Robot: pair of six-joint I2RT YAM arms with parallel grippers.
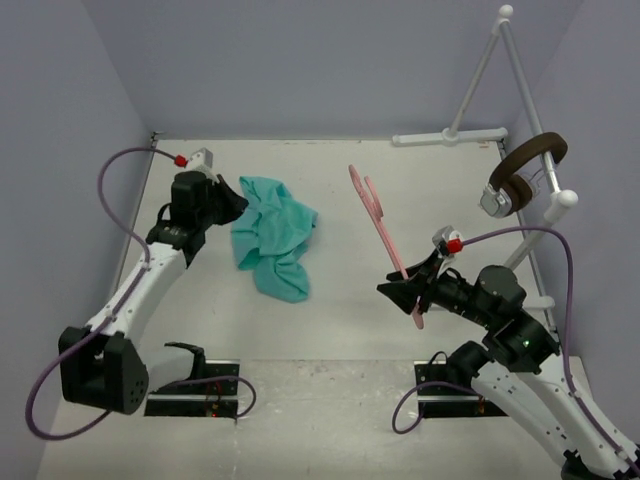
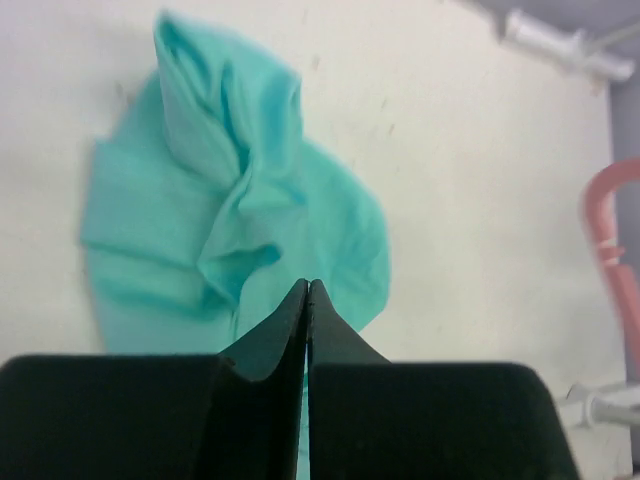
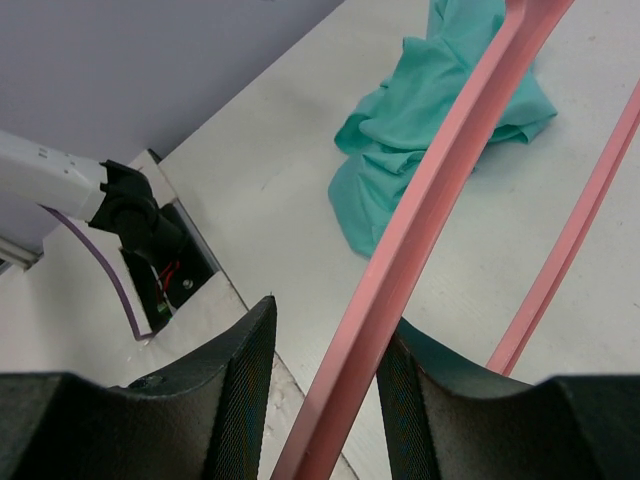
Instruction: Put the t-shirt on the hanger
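Note:
A crumpled teal t-shirt (image 1: 275, 235) lies on the white table, left of centre. My left gripper (image 1: 243, 202) is above its left edge. In the left wrist view, the fingertips of this gripper meet with nothing visible between them, and the t-shirt (image 2: 240, 200) lies beyond them. A pink hanger (image 1: 385, 240) is in the air right of the t-shirt, with my right gripper (image 1: 407, 288) shut on it. Seen from the right wrist, the bar of the hanger (image 3: 410, 240) runs between the two fingers.
At the right stands a white rack (image 1: 530, 90), with brown headphones (image 1: 520, 180) hanging on its top bar. Bare table surface (image 1: 340, 310) lies between the t-shirt and the right arm. Grey walls enclose the back and sides.

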